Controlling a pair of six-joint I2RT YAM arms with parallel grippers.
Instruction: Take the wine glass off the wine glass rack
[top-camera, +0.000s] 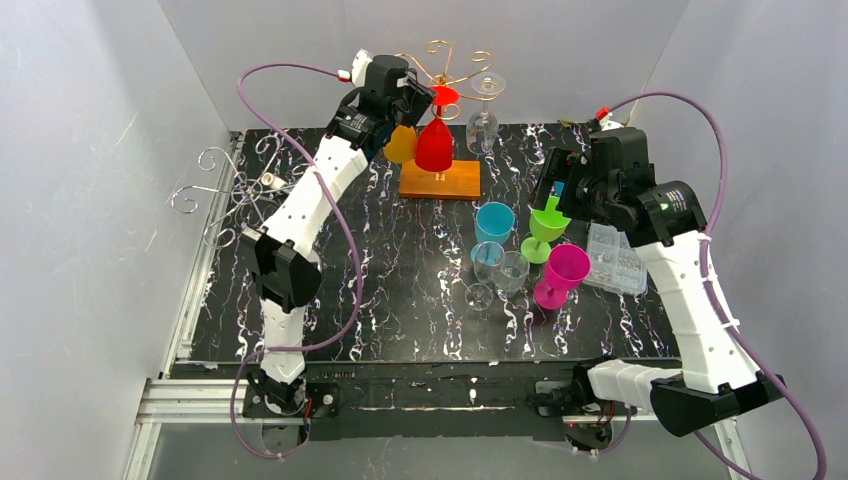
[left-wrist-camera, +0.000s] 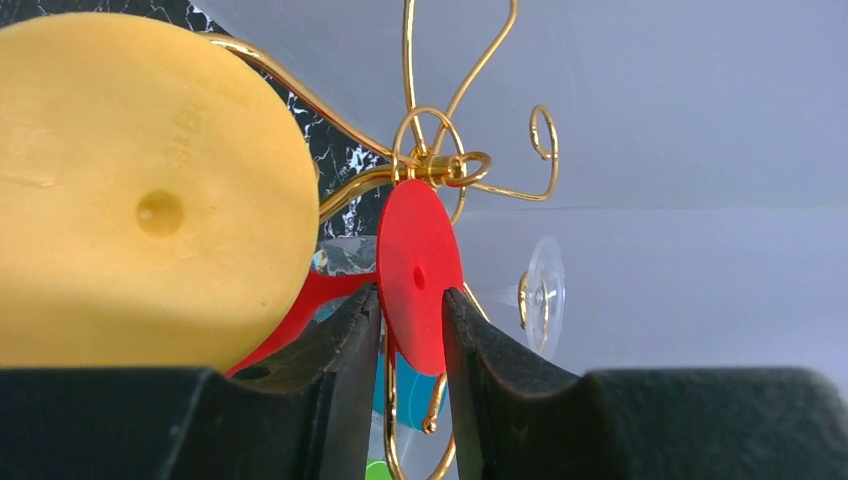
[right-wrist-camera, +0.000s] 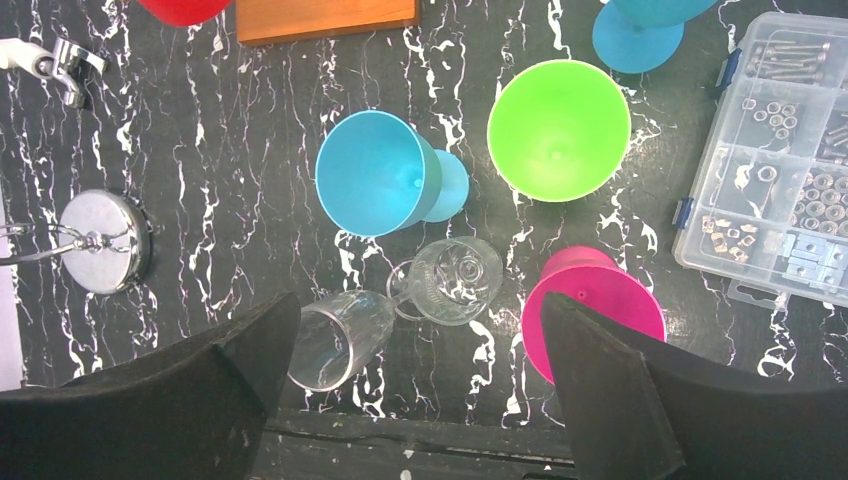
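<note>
The gold rack (top-camera: 440, 179) holds upside-down glasses: red (top-camera: 434, 148), yellow (top-camera: 400, 147) and clear (top-camera: 482, 130). My left gripper is at the rack, part open, fingertips at the edge of the red glass's base (left-wrist-camera: 420, 255), with the large yellow base (left-wrist-camera: 130, 170) just left. Whether it grips the red base is unclear. My right gripper stands open at the right, high over the standing glasses, nothing between its fingers.
Blue (top-camera: 494, 222), green (top-camera: 548, 228), pink (top-camera: 566, 268) and clear glasses stand on the right half of the marble table (top-camera: 390, 290), beside a clear parts box (top-camera: 615, 265). Silver wire racks are at the left.
</note>
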